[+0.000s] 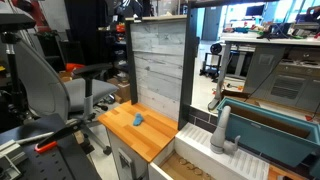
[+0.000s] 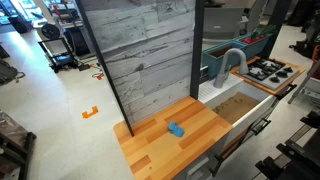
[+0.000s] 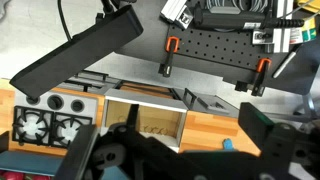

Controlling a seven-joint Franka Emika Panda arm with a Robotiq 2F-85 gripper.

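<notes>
A small blue item lies on the wooden counter, in front of the grey plank wall; the wrist view shows the same blue item near the lower right. To its right in exterior view 2, an open drawer has a light wooden bottom. In the wrist view that drawer looks mostly empty. My gripper is open, its black fingers wide apart with nothing seen between them. It is away from the counter, on the near side.
A white faucet rises behind the drawer. Beyond it are a teal bin and a stove top. A perforated dark plate with tools lies below the gripper. The counter around the blue item is clear.
</notes>
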